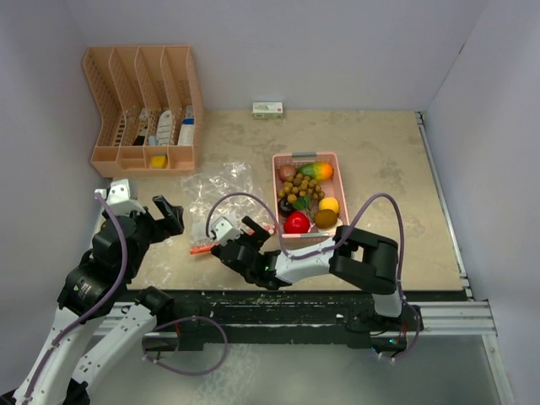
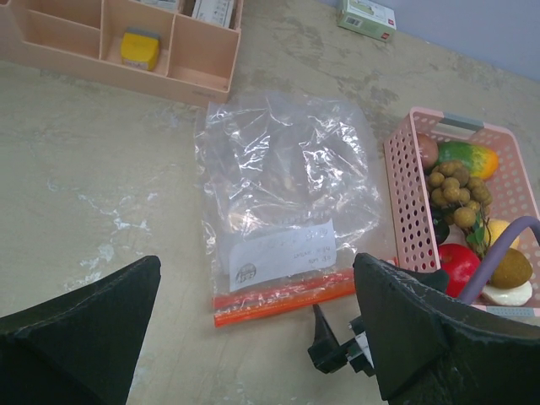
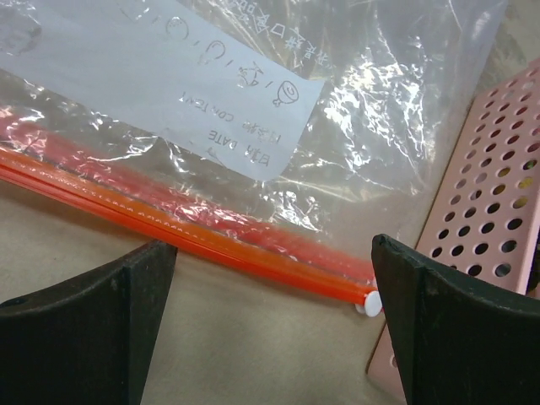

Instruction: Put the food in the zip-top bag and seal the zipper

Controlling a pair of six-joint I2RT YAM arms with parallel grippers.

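The clear zip top bag (image 2: 283,181) lies flat on the table, empty, with a white label and an orange zipper strip (image 2: 278,310) along its front edge. In the right wrist view that strip (image 3: 232,251) runs to a white end piece (image 3: 372,304) beside the right finger. My right gripper is open over the strip, with nothing gripped. To the left of the bag, my left gripper hangs open and empty. The food stands in a pink basket (image 2: 411,202): a red tomato (image 1: 296,223), a brown fruit (image 1: 326,218), a yellow fruit (image 1: 329,204) and others.
A peach divided organizer (image 1: 105,157) stands at the back left, near the bag's rear edge. Against the back wall sits a small green-and-white box (image 1: 267,110). Bare table lies right of the basket and left of the bag.
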